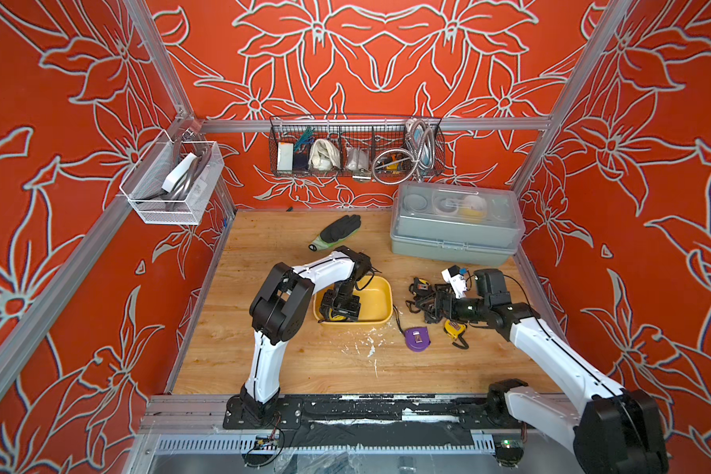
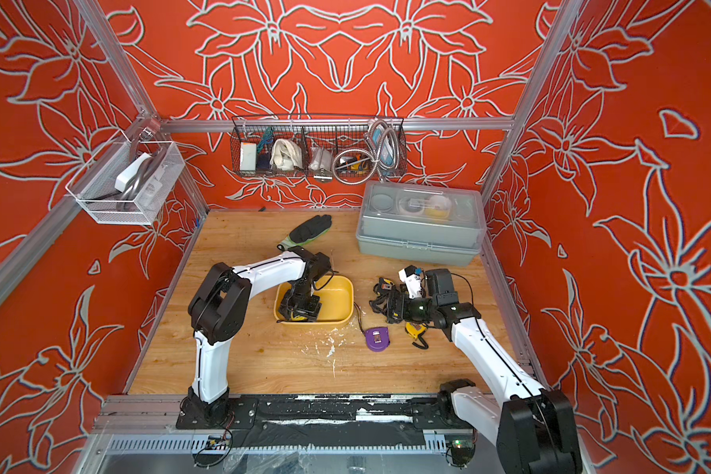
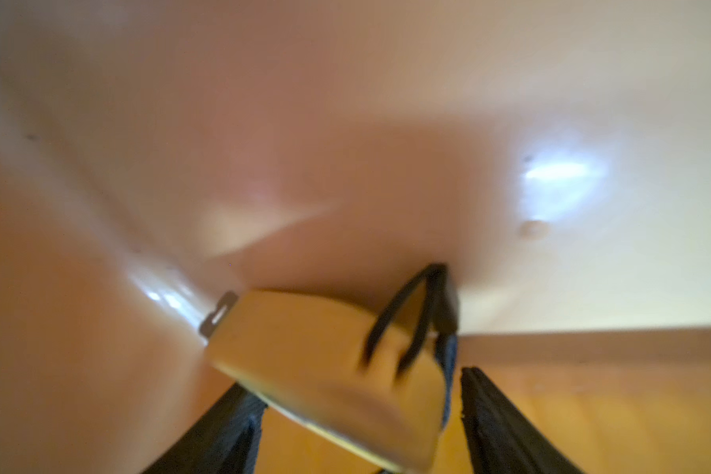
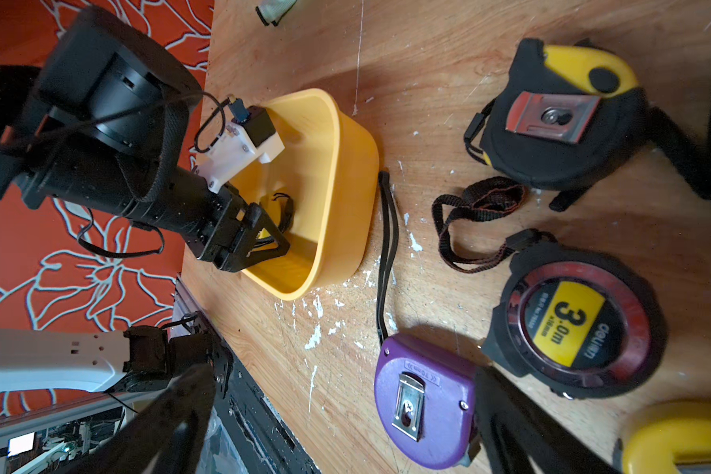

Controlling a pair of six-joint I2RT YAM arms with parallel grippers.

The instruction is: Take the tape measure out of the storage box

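Observation:
The yellow storage box stands near the middle of the table. Inside it lies a yellow tape measure with a black strap, tilted against the box wall. My left gripper reaches into the box, part open, its two fingers either side of the tape measure; whether they touch it cannot be told. From the right wrist, the tape's yellow and black body shows partly behind the left gripper. My right gripper is open above the table, right of the box, over a purple tape measure.
Right of the box lie several tape measures, among them a black one with a red clip, a round 3.0m one and a yellow one. A grey lidded case and a glove sit behind. The table's front is mostly clear.

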